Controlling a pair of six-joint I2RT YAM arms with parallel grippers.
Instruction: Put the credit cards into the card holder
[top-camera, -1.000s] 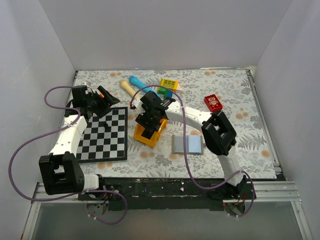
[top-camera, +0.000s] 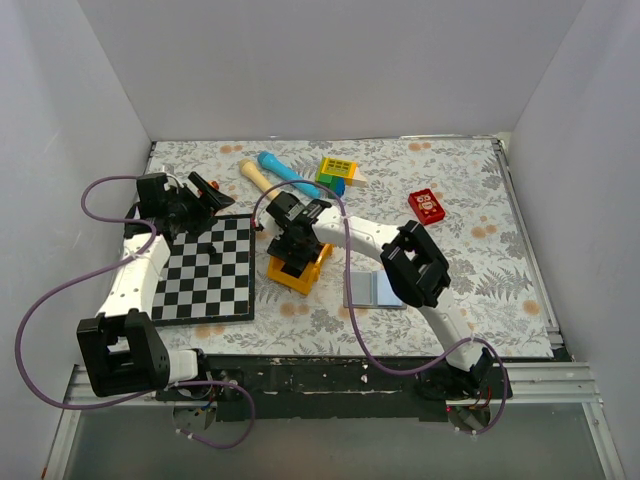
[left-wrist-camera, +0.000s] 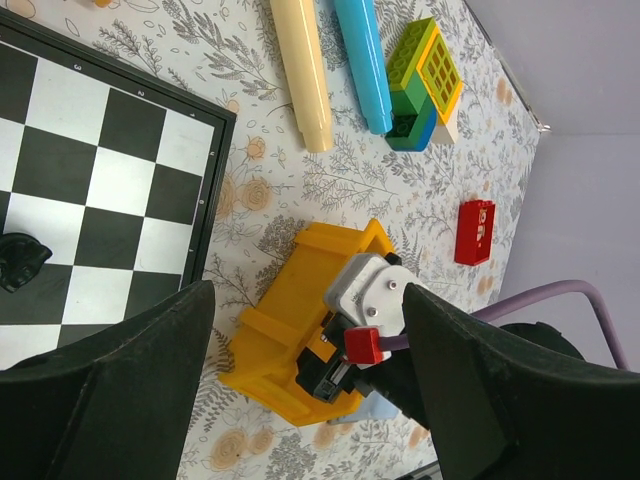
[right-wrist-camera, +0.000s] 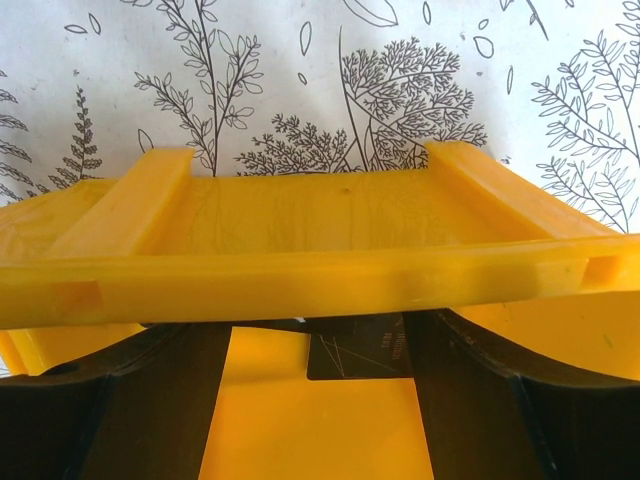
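My right gripper stands open in the yellow tray (right-wrist-camera: 340, 285), close to its wall. Between its fingers a black card (right-wrist-camera: 360, 350) shows against the tray's yellow floor; whether the fingers touch it I cannot tell. The tray wall hides the rest of the card. In the top view the arm covers part of the tray (top-camera: 285, 281). A flat grey and pale blue object (top-camera: 388, 289), perhaps the card holder, lies to the right of the tray. Over the checkered board, my left gripper is open and empty.
The checkered board (top-camera: 225, 290) lies left of the tray. Behind it are a tan rod (top-camera: 254, 175), a blue rod (top-camera: 285, 172) and colored blocks (top-camera: 338, 168). A red box (top-camera: 426, 207) stands farther right. The right side of the table is clear apart from the red box.
My right arm has shifted to the left, its gripper moving slightly lower at the tray. The left arm has drifted a little leftward. The tray and the flat grey object have stayed put.
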